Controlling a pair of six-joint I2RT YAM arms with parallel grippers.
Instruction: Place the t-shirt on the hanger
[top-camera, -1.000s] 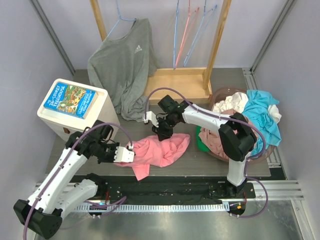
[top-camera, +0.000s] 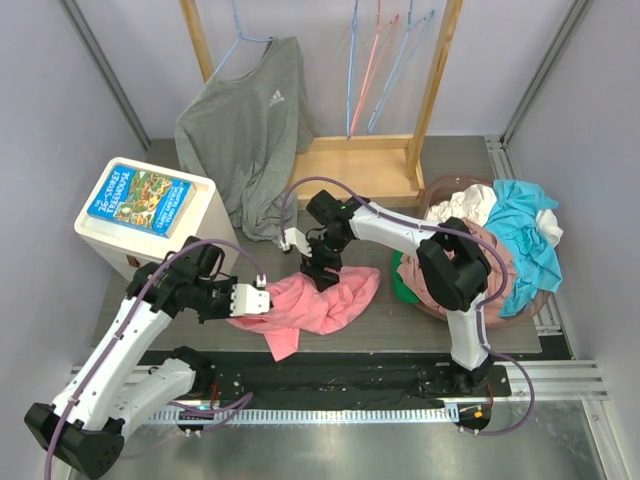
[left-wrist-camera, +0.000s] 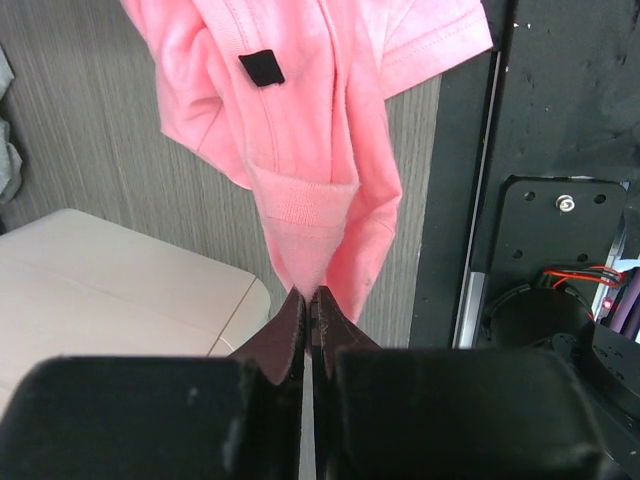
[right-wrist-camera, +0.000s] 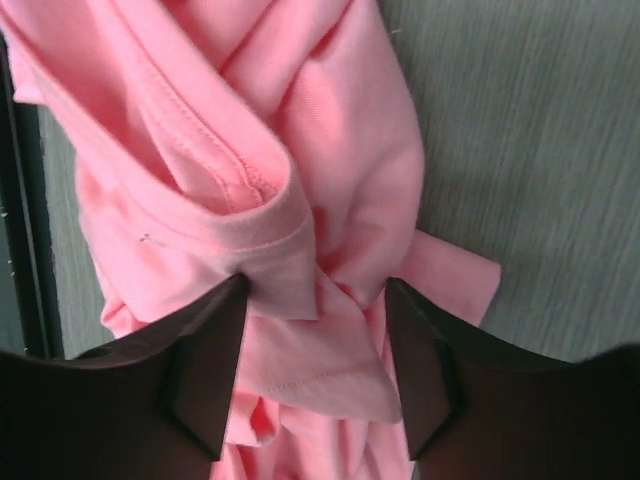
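The pink T-shirt (top-camera: 330, 310) lies bunched on the grey floor (top-camera: 390, 320). My left gripper is shut at one end of it, over a folded pink edge; whether cloth is between the fingers is unclear. My right gripper is over the middle of the pink cloth, fingers apart, low against it. Hangers (top-camera: 362, 80) in blue and pink hang on a wooden rack (top-camera: 350, 160) at the back; a grey shirt (top-camera: 240, 130) hangs on a blue one at left.
A white cabinet (top-camera: 150, 230) with a book stands left. A basket (top-camera: 440, 190) of clothes is at right. The dark front edge runs just below the pink cloth.
My right gripper, a little higher and further right a second ago, has moved down and left over the pink cloth. The left one has moved slightly up, toward the back and to the right.
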